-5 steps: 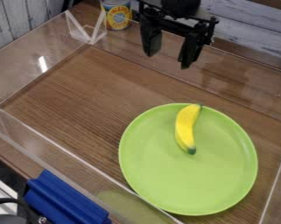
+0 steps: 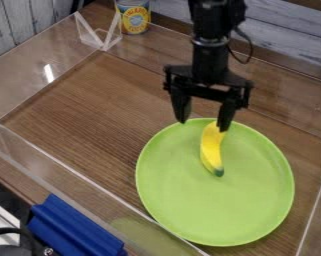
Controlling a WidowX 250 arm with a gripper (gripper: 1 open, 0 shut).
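Note:
My black gripper point(image 2: 203, 112) is open, its two dark fingers spread low over the back of a green plate point(image 2: 183, 190). A yellow banana point(image 2: 212, 150) lies lengthwise on the plate just below the fingers, its upper end near the right finger. Whether they touch it is unclear.
A can point(image 2: 132, 16) stands at the back left, near a clear plastic piece. A blue ridged object point(image 2: 72, 228) sits at the front left. The wooden surface point(image 2: 83, 120) left of the plate is clear.
My gripper has come down and toward the camera, from the back of the table to the plate's back part above the banana.

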